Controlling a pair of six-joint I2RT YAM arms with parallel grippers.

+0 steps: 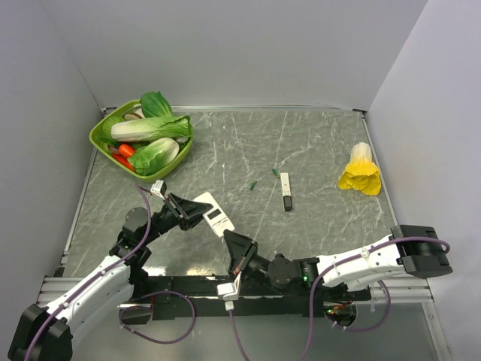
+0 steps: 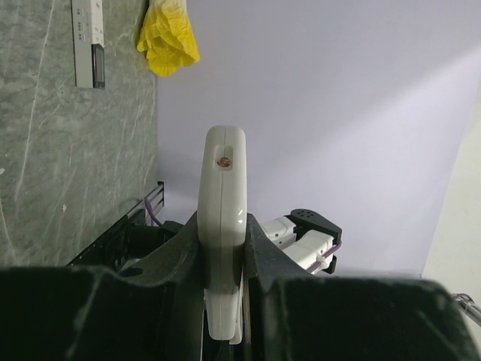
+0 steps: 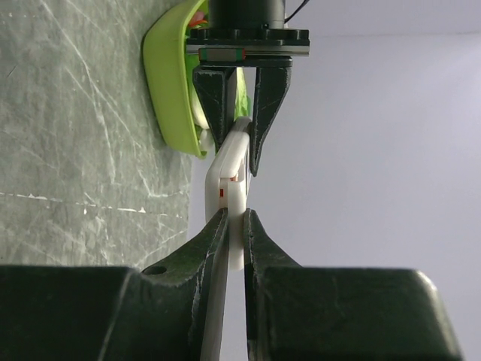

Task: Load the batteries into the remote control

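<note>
A white remote control [image 1: 214,213] is held between both arms near the front centre. My left gripper [image 1: 199,207] is shut on it; in the left wrist view its white end [image 2: 222,173] points up between the fingers. My right gripper [image 1: 231,238] is at the other end; in the right wrist view it is shut on a narrow white part [image 3: 235,218], seemingly the battery cover, with a small red bit showing beside it. Two small green batteries [image 1: 253,185] lie on the grey table behind, to the right.
A long white-and-black device [image 1: 286,192] lies right of the batteries. A green bowl of vegetables [image 1: 98,136] stands back left, a yellow-and-white vegetable [image 1: 360,175] at the right. The middle of the table is mostly clear.
</note>
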